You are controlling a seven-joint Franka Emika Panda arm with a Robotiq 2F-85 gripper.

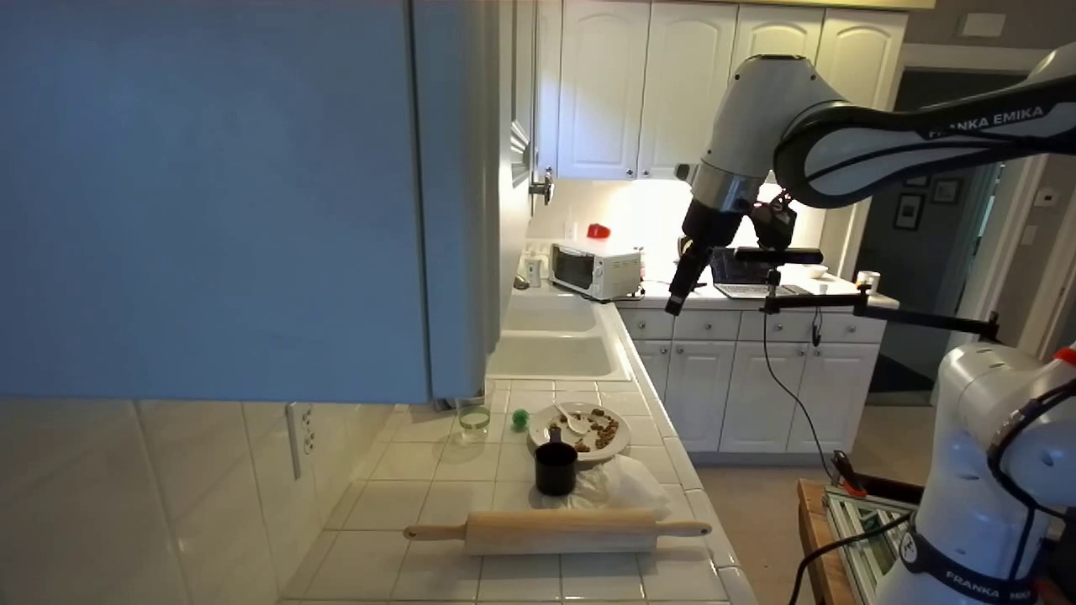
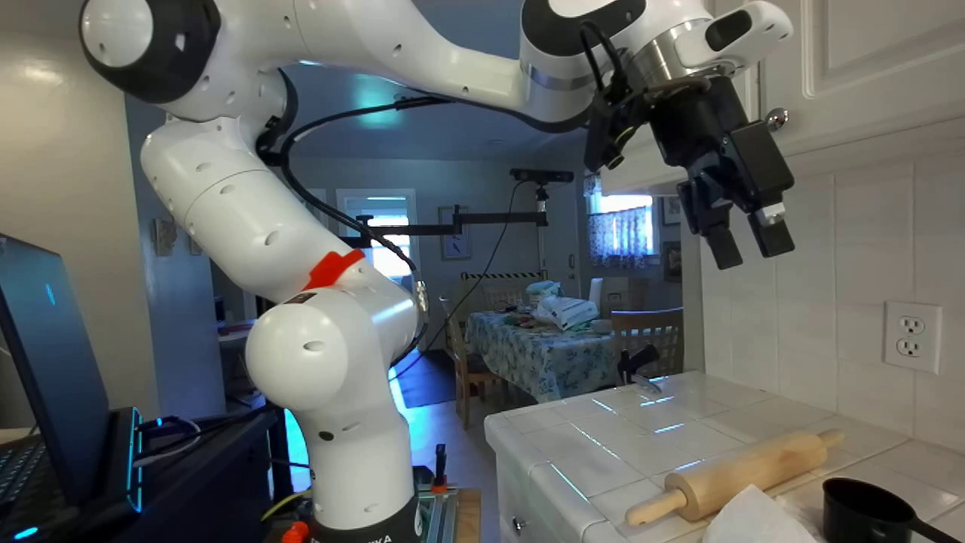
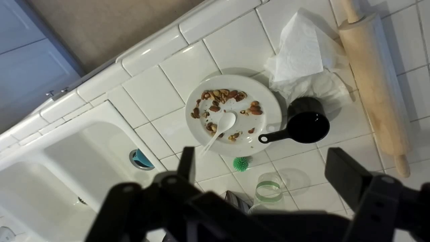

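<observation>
High above the white tiled counter, my gripper stands open, its fingers wide apart with nothing between them. Below it in the wrist view lies a white plate (image 3: 262,147) with scattered nuts (image 3: 219,96) and a white plastic spoon (image 3: 226,121). A black measuring cup (image 3: 308,125) stands by the plate, its handle reaching over the rim. Crumpled white paper (image 3: 300,56) lies next to the cup. Beyond that is a wooden rolling pin (image 3: 375,80). On the plate's other side sit a green spiky ball (image 3: 240,164) and a clear glass with green bands (image 3: 268,191).
A double white sink (image 1: 555,355) lies beyond the plate, with a toaster oven (image 1: 597,270) behind it. An upper cabinet (image 1: 212,202) hangs over the counter's wall side. Bare tiles (image 2: 624,434) show at the counter end past the rolling pin.
</observation>
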